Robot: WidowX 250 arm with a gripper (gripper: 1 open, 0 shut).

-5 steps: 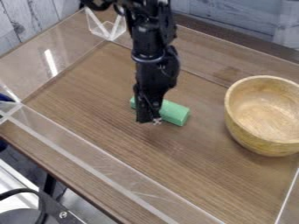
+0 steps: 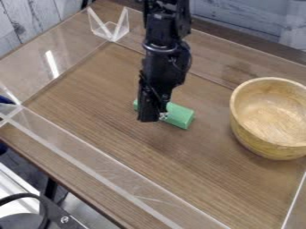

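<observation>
The black arm reaches down from the top centre to my gripper (image 2: pixel 153 114), which is shut and hangs over the left end of a green block (image 2: pixel 176 115). The block lies on the wooden tabletop (image 2: pixel 131 179) at the middle, partly hidden by the gripper. Nothing clearly shows between the fingers.
A large round tan bowl (image 2: pixel 269 116) stands at the right. A clear rack-like object (image 2: pixel 109 27) is at the top left. Dark cables (image 2: pixel 46 210) lie at the lower left edge. The front and left of the tabletop are clear.
My gripper has moved up slightly.
</observation>
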